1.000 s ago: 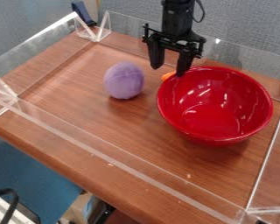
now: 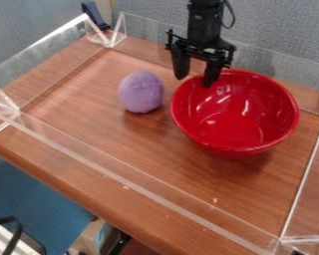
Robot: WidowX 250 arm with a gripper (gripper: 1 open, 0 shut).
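Note:
The black gripper (image 2: 195,62) hangs from the top over the back of the table, its fingers apart, at the rear left rim of a large red bowl (image 2: 235,120). A purple ball (image 2: 141,92) sits on the wood to the left of the bowl. Whether the fingers touch the bowl's rim is hard to tell.
Clear low walls edge the wooden table (image 2: 96,159), with the bowl near the right side. The front and left of the table are clear.
The red bowl has moved a little left and back, now covering the orange item seen behind it earlier. The gripper has shifted only slightly.

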